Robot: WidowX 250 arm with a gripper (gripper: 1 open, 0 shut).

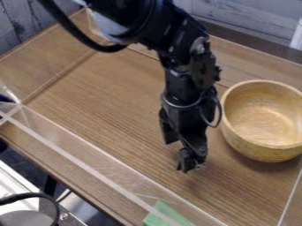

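Note:
The black robot arm reaches down from the top centre to the wooden table. Its gripper (186,148) hangs low over the bare wood, just left of a large tan bowl (266,119). Whether the fingers are open or shut is hard to tell from this angle, and no object is visible at them.
The wooden table (101,101) is clear to the left and in front of the gripper. A green piece (168,216) lies under or by a transparent strip at the front edge. Cables and dark equipment sit at the lower left. A wall stands at the back.

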